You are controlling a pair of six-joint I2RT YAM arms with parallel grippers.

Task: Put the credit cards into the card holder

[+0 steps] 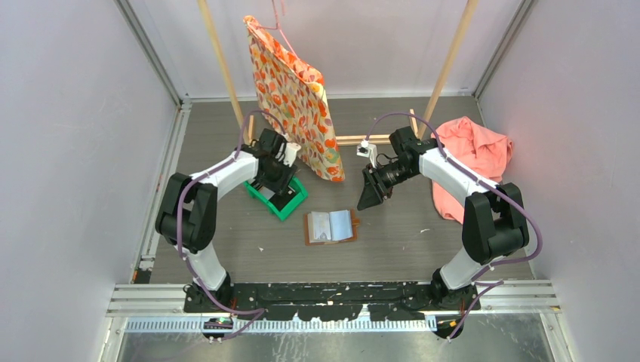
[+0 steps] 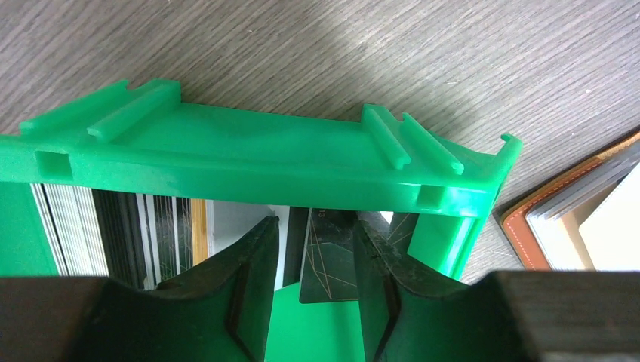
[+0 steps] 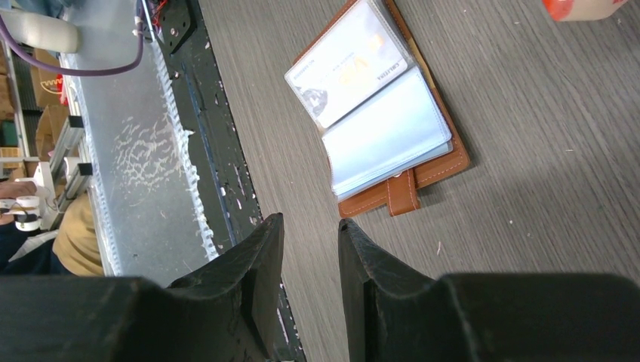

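Observation:
The green box (image 2: 272, 157) fills much of the left wrist view, with cards standing packed along its left part. A black card (image 2: 330, 260) with thin gold lines leans in the box's right part. Over these cards is my left gripper, open, its fingertips on either side of the black card's upper left edge; I see no card gripped. On the table lies the brown card holder (image 1: 331, 227), spread open, a card visible in one clear sleeve (image 3: 355, 64). My right gripper hangs above the table near the holder, fingers apart with nothing between them.
A patterned orange cloth (image 1: 298, 98) hangs behind the box, close to the left arm. The pink cloth (image 1: 473, 154) is heaped at the right. Bare table (image 1: 400, 253) surrounds the holder at the front.

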